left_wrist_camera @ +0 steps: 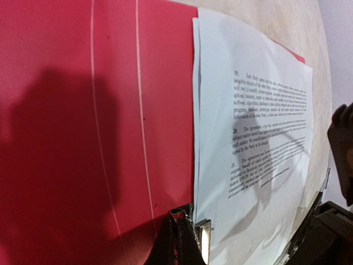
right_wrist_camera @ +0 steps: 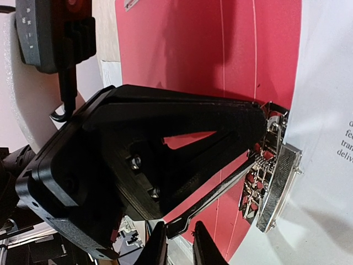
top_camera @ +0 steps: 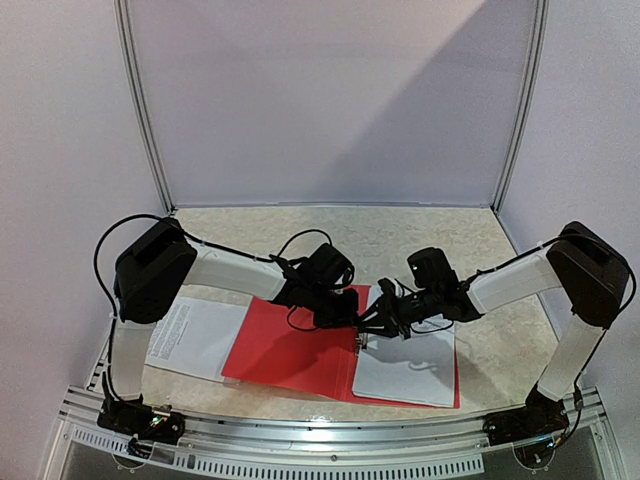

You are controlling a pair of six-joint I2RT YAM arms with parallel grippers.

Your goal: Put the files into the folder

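Observation:
The red folder (top_camera: 285,350) lies open on the table, with a stack of white paper (top_camera: 405,370) on its right half. A metal clip (right_wrist_camera: 278,187) sits at the spine along the papers' left edge. My left gripper is shut at the clip, its tips close together over it. My right gripper (top_camera: 365,325) is at the clip too, low over the folder; in the right wrist view its fingertips appear at the bottom edge with a gap between them, and part of the left gripper covers much of the view.
More printed sheets (top_camera: 190,335) lie at the left, beside the folder. The back of the table (top_camera: 420,225) is clear. Both arms meet closely at the folder's middle, with walls at the sides and back.

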